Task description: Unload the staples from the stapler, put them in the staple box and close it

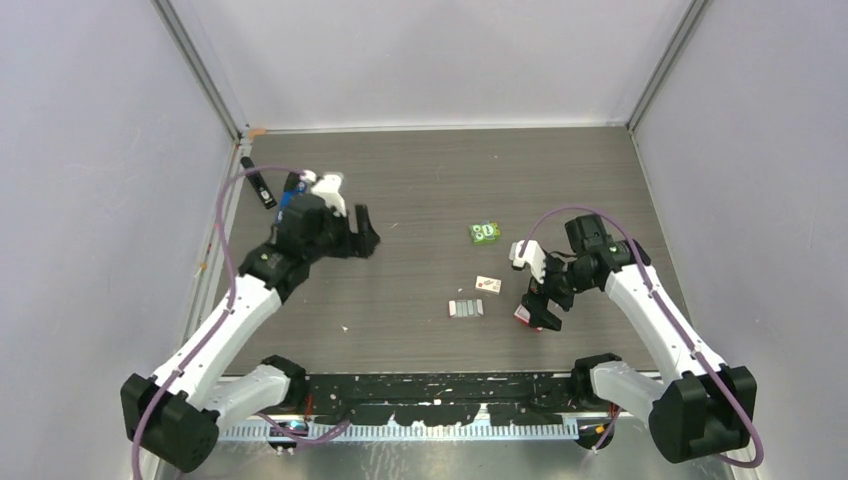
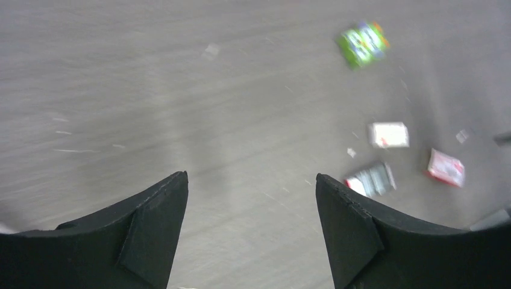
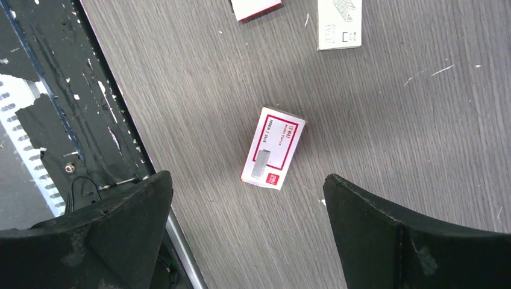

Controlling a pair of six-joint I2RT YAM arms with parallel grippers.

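Note:
A blue stapler (image 1: 289, 195) lies at the far left of the table, mostly hidden behind my left arm. To its right, above bare table, my left gripper (image 1: 362, 232) stands open, nothing between its fingers in the left wrist view. My right gripper (image 1: 541, 312) is open over a red-and-white staple box (image 3: 273, 147). A short grey strip (image 3: 260, 164), seemingly staples, is pictured on that box. It sits between and beyond the right fingertips, untouched. The grey case with a white end (image 1: 466, 309) lies left of it.
A white box (image 1: 488, 285) and a green packet (image 1: 485, 233) lie mid-table. A black elongated object (image 1: 259, 184) is by the left edge. The back middle of the table is free; side walls enclose the workspace.

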